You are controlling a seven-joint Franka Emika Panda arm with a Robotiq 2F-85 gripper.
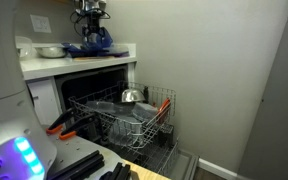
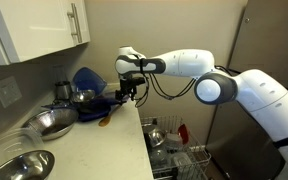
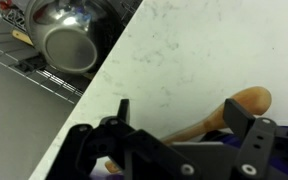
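Note:
My gripper is open, its black fingers (image 3: 121,112) standing wide apart over the white counter (image 3: 164,70). Just beyond and beneath them lies a wooden spoon (image 3: 246,101); its handle runs down to the left and is partly hidden by the gripper. Nothing shows held between the fingers. Seen in exterior view 2, the gripper (image 2: 131,93) is low over the counter's far end, beside dark blue items and the spoon (image 2: 105,121). Dark blue material (image 3: 282,160) also shows under the right finger.
A pulled-out dishwasher rack (image 1: 149,128) stands beside the counter, holding a metal bowl (image 1: 132,96) and other dishes. Several bowls, including a metal one (image 2: 52,122), line the wall side of the counter. The counter's near stretch (image 2: 99,155) is clear.

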